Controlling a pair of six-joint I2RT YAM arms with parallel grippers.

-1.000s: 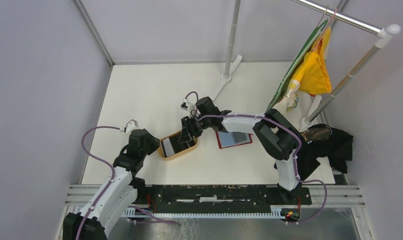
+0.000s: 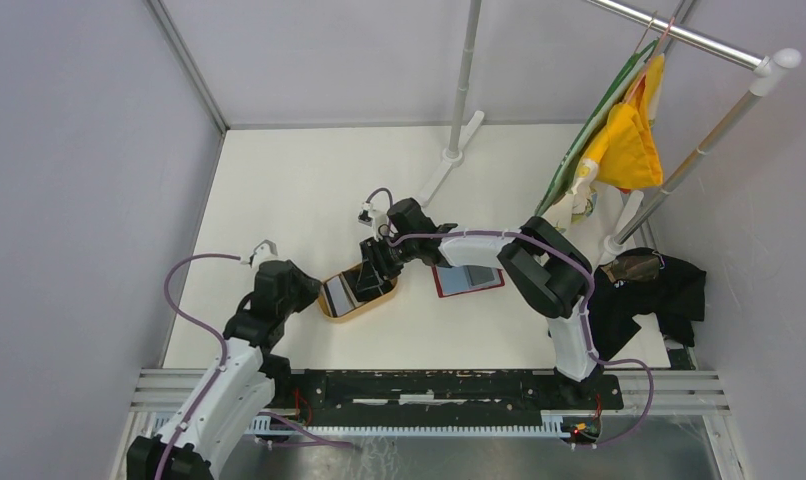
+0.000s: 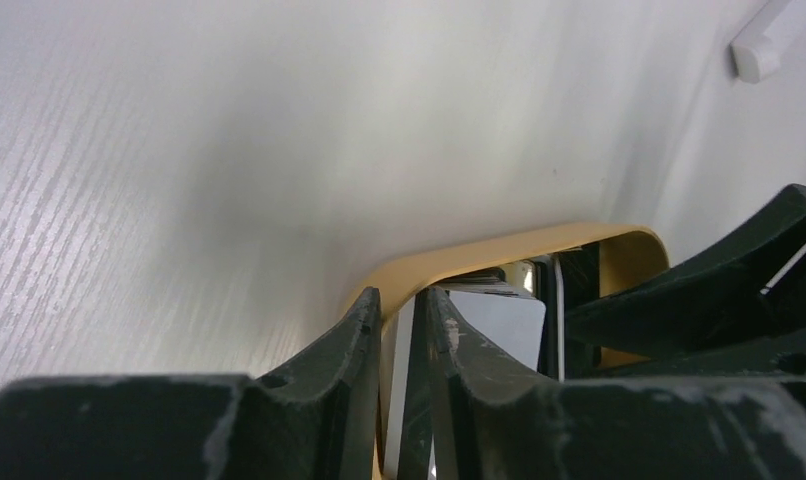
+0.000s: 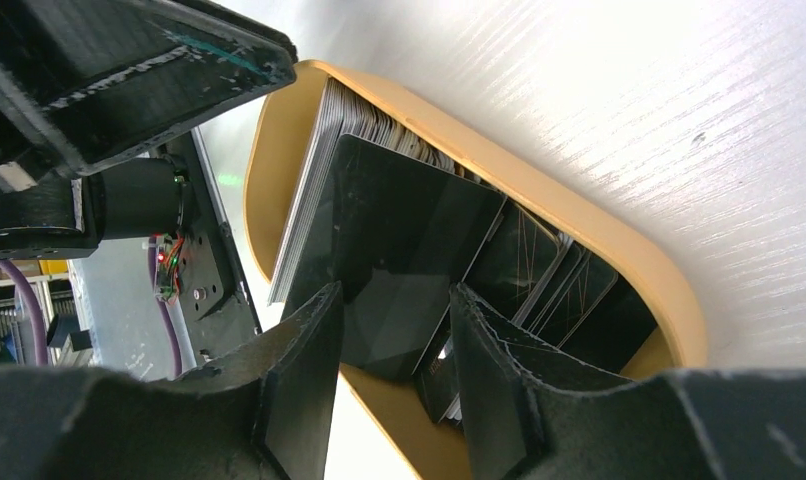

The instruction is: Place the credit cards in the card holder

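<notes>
The tan card holder (image 2: 357,309) lies on the table, filled with upright dark and pale cards or dividers. At its left end my left gripper is shut on the tan rim (image 3: 459,260), one finger on each side of the wall. Inside the holder, a broad black card or panel (image 4: 404,225) leans over beside a stack of thin silvery edges (image 4: 324,150). My right gripper is over this panel with its fingers part open; a gap shows between them. Whether either fingertip touches the panel is unclear.
A blue tray with a red edge (image 2: 471,290) lies right of the holder, a grey card on it. Behind stands a white rack foot (image 2: 452,165); yellow cloth (image 2: 629,145) hangs at right over a black heap (image 2: 669,300). Table behind the holder is otherwise clear.
The right gripper has shifted slightly left over the holder. A pale strip now shows amid the holder's black sections, which looked more solidly black before. The left arm has barely moved.
</notes>
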